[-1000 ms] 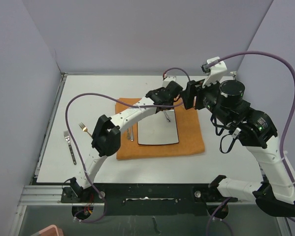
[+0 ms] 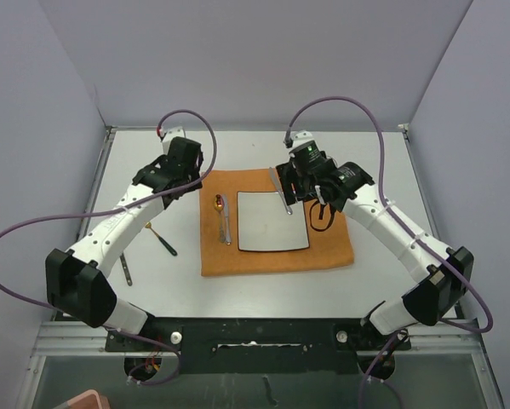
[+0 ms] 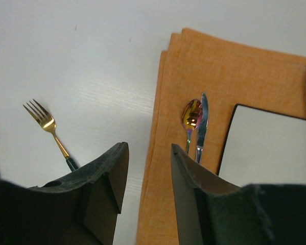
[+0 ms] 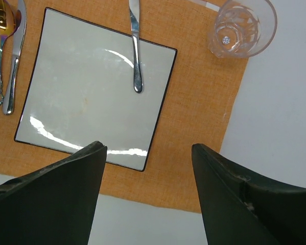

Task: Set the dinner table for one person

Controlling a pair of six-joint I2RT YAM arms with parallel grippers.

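Note:
An orange mat bears a square black-rimmed plate. A gold-headed spoon and a knife lie left of the plate; another knife lies over the plate's upper edge. A glass stands at the mat's upper right in the right wrist view, hidden in the top view. A green-handled gold fork lies on the bare table, left of the mat. My left gripper hangs open above the mat's left edge; my right gripper is open over the plate's right side, both empty.
Another utensil lies at the table's left. White table shows clear at the back and front. Walls border both sides, and a pink bin is at the bottom left, off the table.
My left arm has swung left from over the plate to above the mat's left edge. My right arm has moved down toward the plate.

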